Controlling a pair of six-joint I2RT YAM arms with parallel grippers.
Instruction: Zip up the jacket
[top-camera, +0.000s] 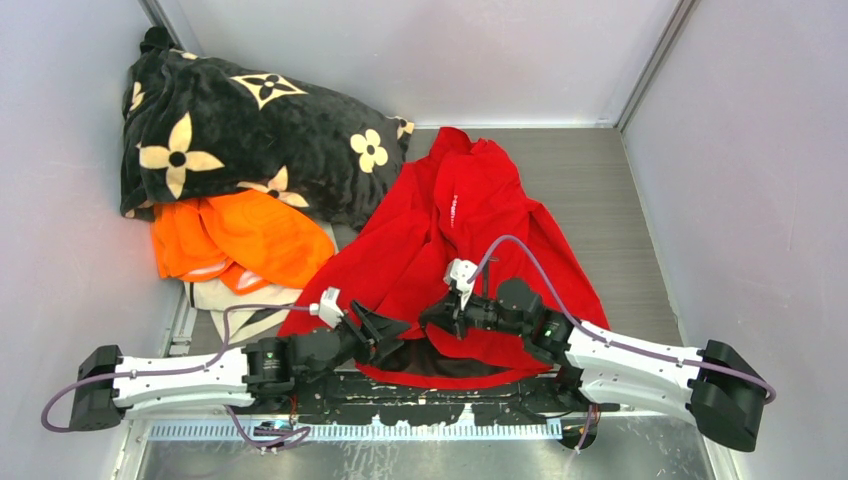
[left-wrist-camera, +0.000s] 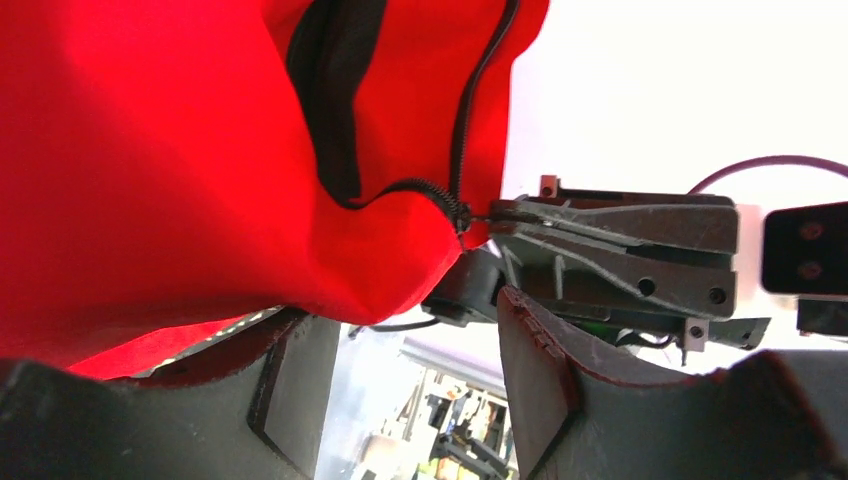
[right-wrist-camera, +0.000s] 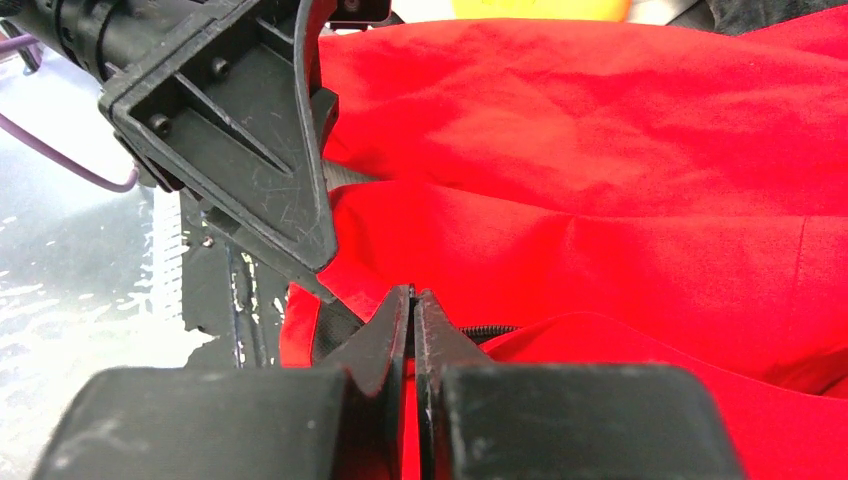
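The red jacket (top-camera: 520, 230) lies spread out, its black zipper (left-wrist-camera: 462, 110) visible in the left wrist view, curving down to a small zipper end at the tips of my right gripper (top-camera: 428, 318). That gripper is shut on the zipper end; in the right wrist view its fingertips (right-wrist-camera: 398, 310) hide most of it. My left gripper stands open just beside and below that spot, with a red fold of the jacket at its left finger (left-wrist-camera: 290, 390).
An orange garment (top-camera: 240, 235) over cream cloth (top-camera: 215, 295) and a dark patterned pillow (top-camera: 230, 130) fill the left back. Bare grey floor (top-camera: 600, 190) shows at right; pale walls surround the area.
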